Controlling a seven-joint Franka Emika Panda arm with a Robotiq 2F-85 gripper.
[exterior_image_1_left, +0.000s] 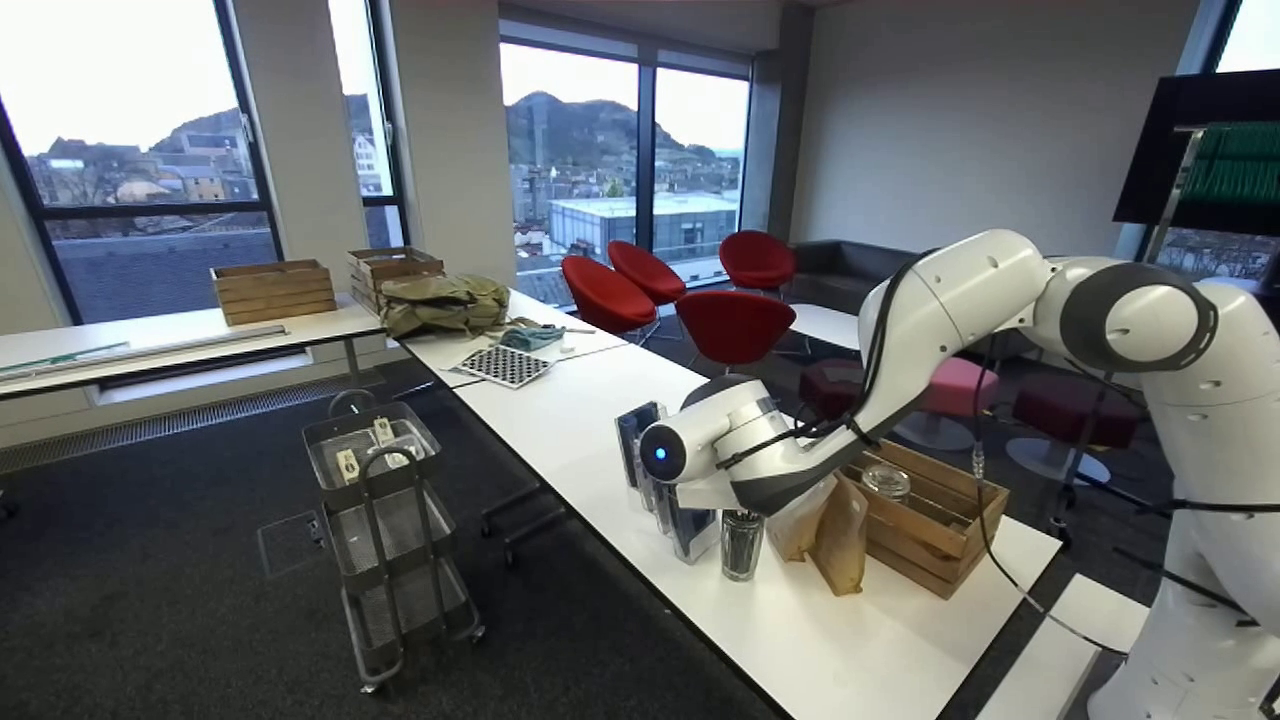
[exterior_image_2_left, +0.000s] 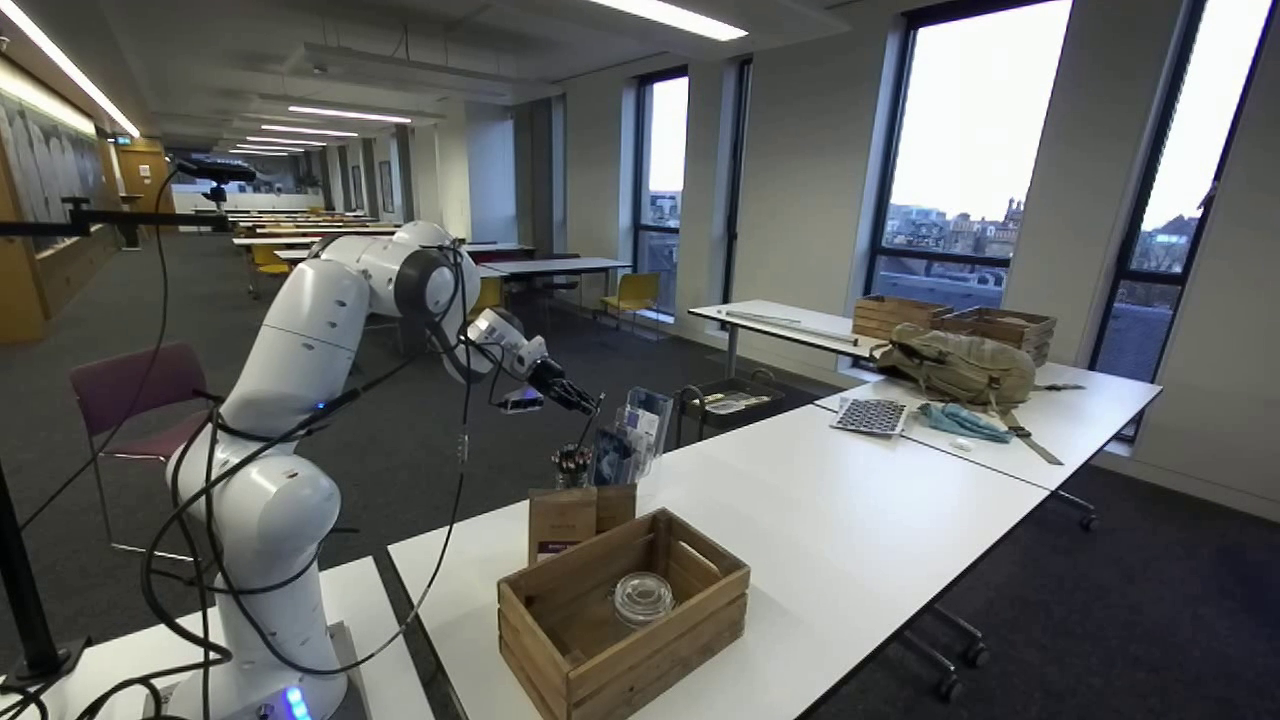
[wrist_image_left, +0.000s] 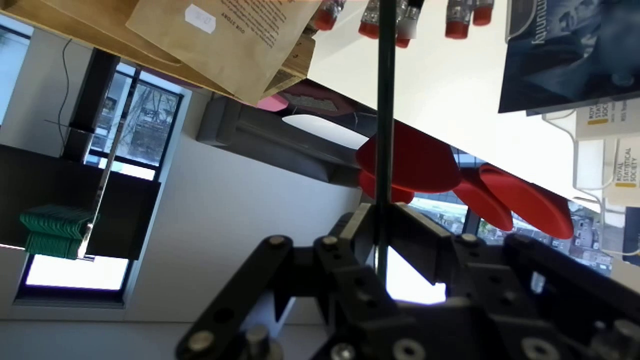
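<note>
In the wrist view a thin dark pencil (wrist_image_left: 385, 120) runs upright through the picture, and my gripper is shut on it. Exterior view 2 has the gripper (exterior_image_2_left: 596, 404) above a glass of pencils (exterior_image_2_left: 572, 466), the held pencil (exterior_image_2_left: 587, 430) slanting down toward it. Whether its lower end is inside the glass cannot be told. Exterior view 1 shows the clear glass (exterior_image_1_left: 741, 554) on the white table, its top covered by the arm. Red eraser ends of several pencils (wrist_image_left: 457, 29) show at the wrist view's top edge.
Leaflet holders (exterior_image_1_left: 690, 528) stand close beside the glass. Brown paper bags (exterior_image_1_left: 842, 540) are on its other side, against a wooden crate (exterior_image_2_left: 654, 654) with a glass jar (exterior_image_2_left: 643, 598) inside. Farther along, the white table (exterior_image_2_left: 828, 516) holds a checkered board, a blue cloth and a green bag.
</note>
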